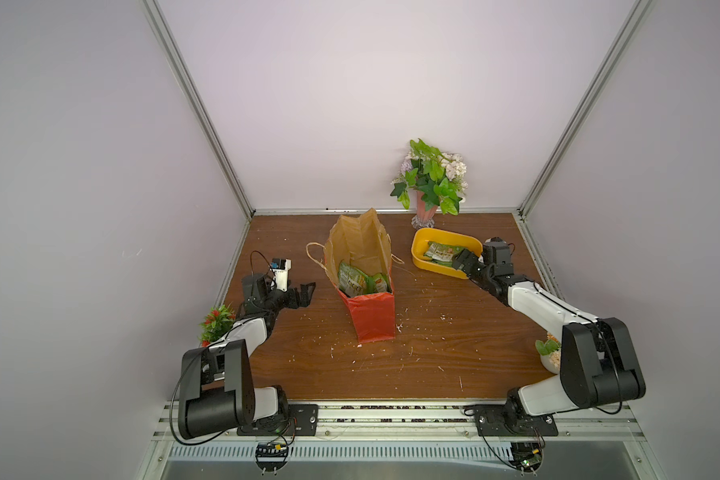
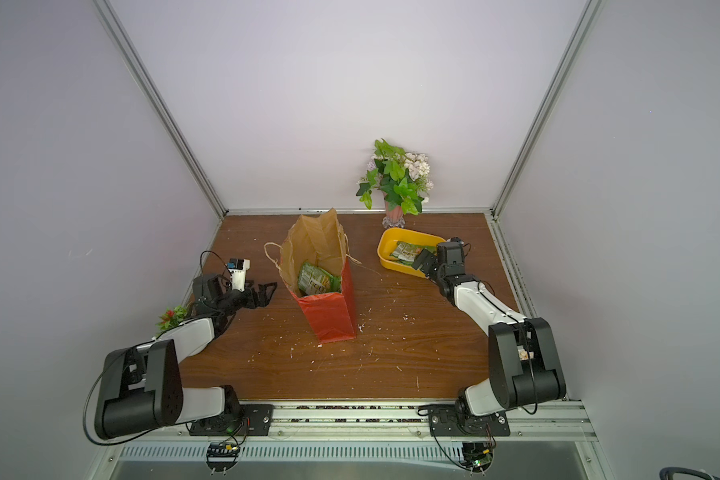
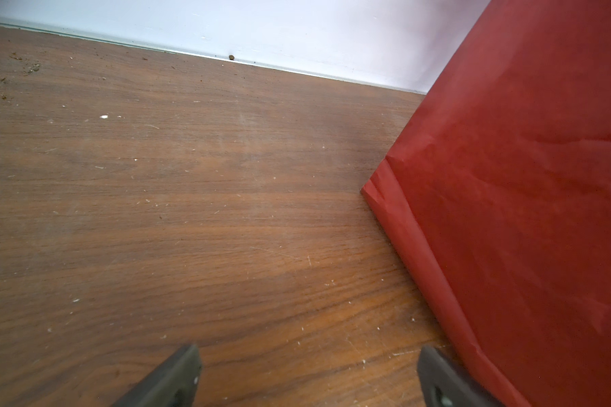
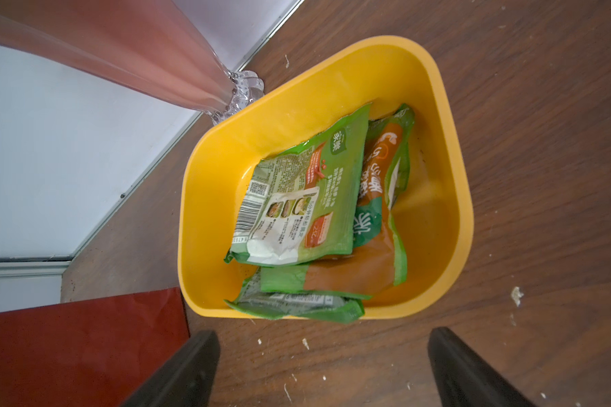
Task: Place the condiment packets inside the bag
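Note:
Green condiment packets lie in the yellow bin, one on top, a brown-and-green packet beneath and another by the near wall. The paper bag, red outside and brown inside, stands open-topped mid-table; green packets show within it. My right gripper is open over the bin's near right side, with nothing between its fingers. To the left of the bag, my left gripper stays open and empty; its wrist view shows bare table and the red bag side.
A flower vase stands behind the bin, close to its back edge. Twine handles stick out from the bag's sides. Small plants stand at the table's left edge and right edge. The front middle of the table is clear apart from scraps.

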